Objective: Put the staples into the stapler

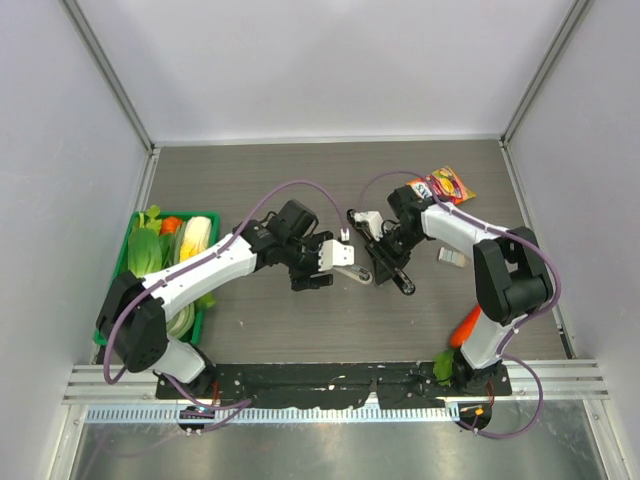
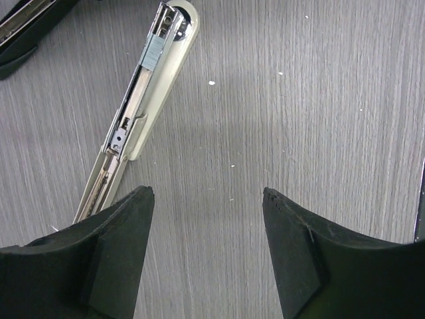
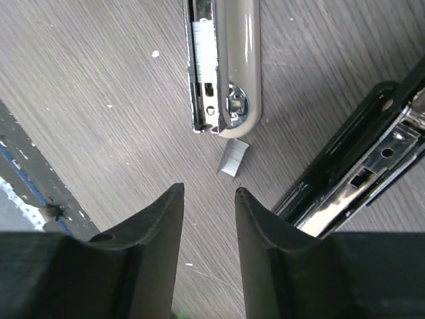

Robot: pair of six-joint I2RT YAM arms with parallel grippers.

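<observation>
The cream stapler (image 2: 174, 73) lies opened out on the table in the left wrist view, its metal channel exposed with a grey block of staples (image 2: 153, 52) in it. My left gripper is open beside it, nothing between its fingers. In the right wrist view a small silver staple strip (image 3: 234, 157) lies loose on the table, just off the rounded end of the cream stapler (image 3: 243, 66). My right gripper stands part open, its fingertips short of that strip and nothing held. A black stapler (image 3: 339, 159) lies to the right there.
The black stapler (image 1: 403, 284) stretches diagonally under my right gripper. A green basket of vegetables (image 1: 216, 216) stands at the left, a snack bag (image 1: 450, 185) at the back right. A small pale box (image 1: 452, 257) lies at the right. The front middle of the table is clear.
</observation>
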